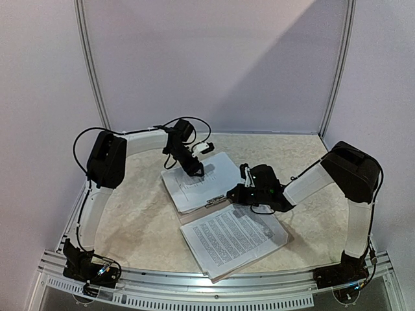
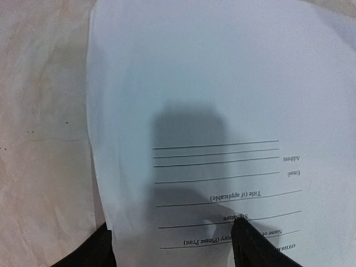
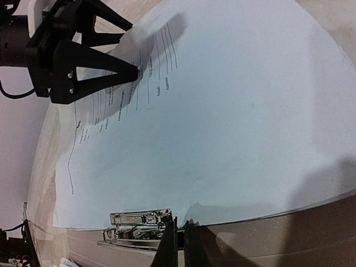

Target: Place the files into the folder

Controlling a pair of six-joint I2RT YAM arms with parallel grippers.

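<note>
An open brown folder (image 1: 199, 214) lies slanted on the table. Its far half carries white form sheets (image 1: 221, 170), and a metal clip (image 3: 140, 218) sits at their edge by the spine. Over the far sheets my left gripper (image 1: 197, 173) points down, its fingers apart; in the left wrist view no sheet edge shows pinched between its fingertips. At the clip's end, my right gripper is shut with its tips against or very close to the metal. Whether the tips press on the clip, I cannot tell.
A printed text sheet (image 1: 230, 236) covers the folder's near half, partly under the right arm. Bare table (image 1: 142, 220) extends to the left, with more free room at the back right. A metal rail (image 1: 214, 280) runs along the front edge.
</note>
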